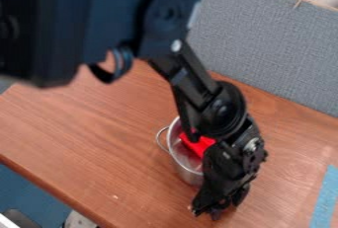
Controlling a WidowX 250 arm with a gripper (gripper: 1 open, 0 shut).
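A steel pot (179,159) with a wire handle on its left side stands on the wooden table (93,153), partly hidden by the arm. A red object (195,143) lies in the pot. My gripper (211,207) hangs at the pot's front right, low over the table, partly covering the pot; whether its fingers are open or shut is unclear.
A grey padded panel (271,44) runs along the back. A blue tape strip (326,192) lies at the right. The table left of the pot is clear. A large dark arm part fills the upper left.
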